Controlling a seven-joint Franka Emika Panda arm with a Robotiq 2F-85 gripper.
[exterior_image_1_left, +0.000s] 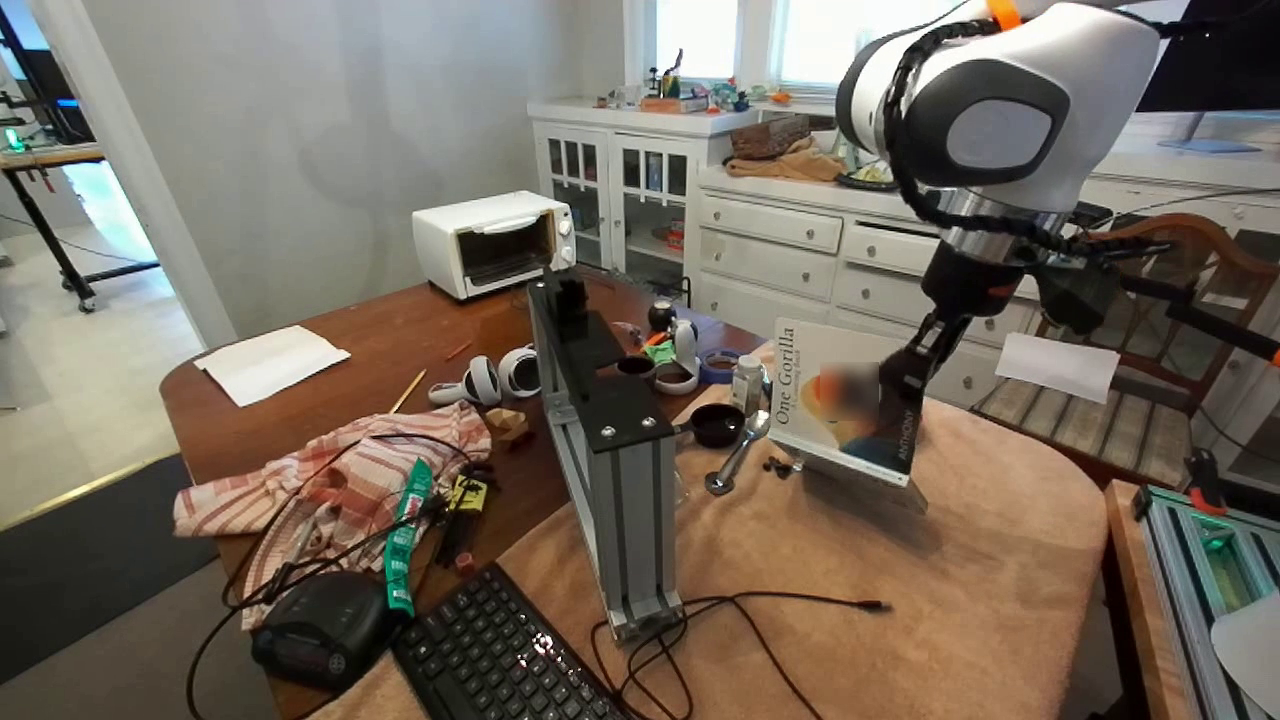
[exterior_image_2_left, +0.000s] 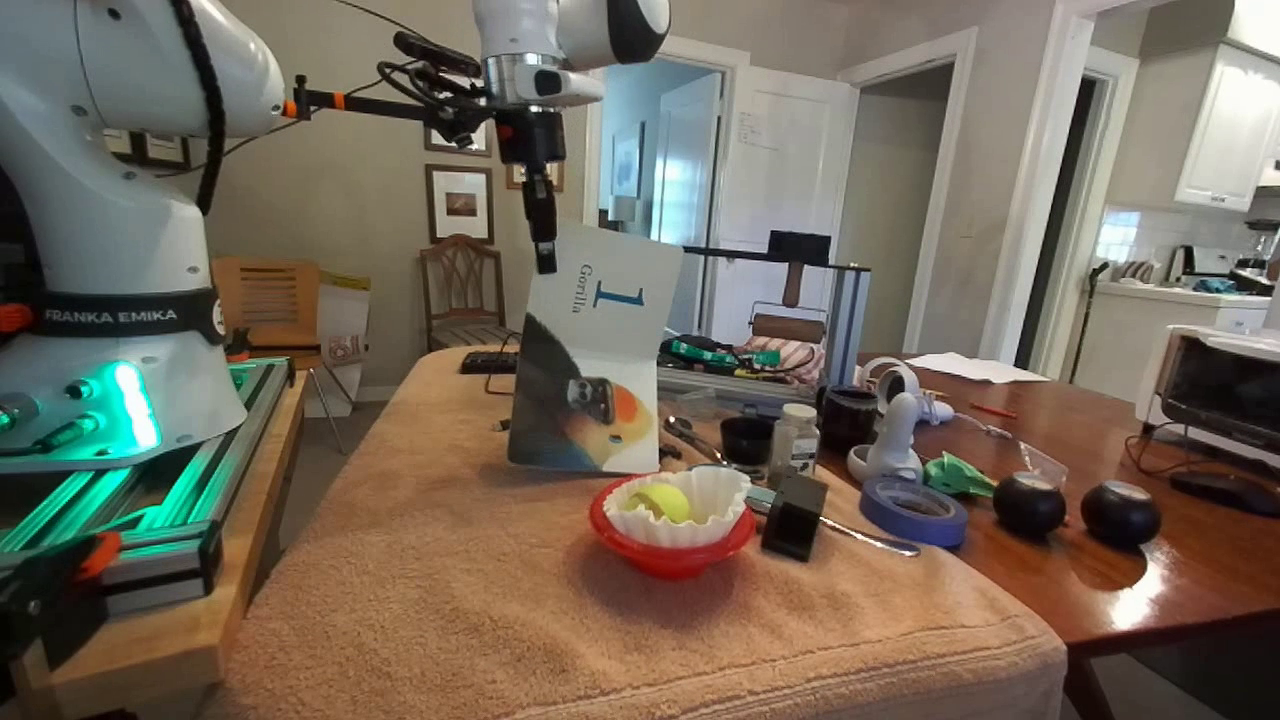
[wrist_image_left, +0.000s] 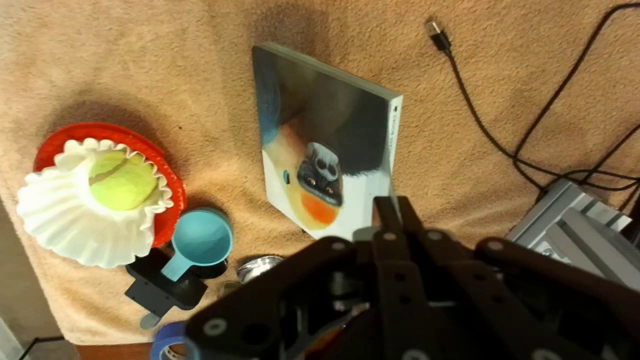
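A thin picture book titled One Gorilla (exterior_image_1_left: 798, 372) hangs open from my gripper (exterior_image_1_left: 908, 364), one cover raised and the rest folded out below it. The black fingers are shut on the raised cover's edge, near a corner. In exterior view 2, my gripper (exterior_image_2_left: 546, 256) meets the top left of the book (exterior_image_2_left: 612, 324), above a white page marked with a blue 1. The wrist view looks down on the lower part of the book (wrist_image_left: 354, 90), close over the towel; whether it touches cannot be told. Fingertips of the gripper are together there.
A red bowl (exterior_image_2_left: 674, 558) with a white fluted liner and a yellow-green ball stands on the towel (exterior_image_2_left: 396, 576). Beside it are a blue scoop (wrist_image_left: 202, 237), a black block (exterior_image_2_left: 794, 516) and blue tape (exterior_image_2_left: 914, 510). A metal frame (exterior_image_1_left: 636, 516) and cable border free towel.
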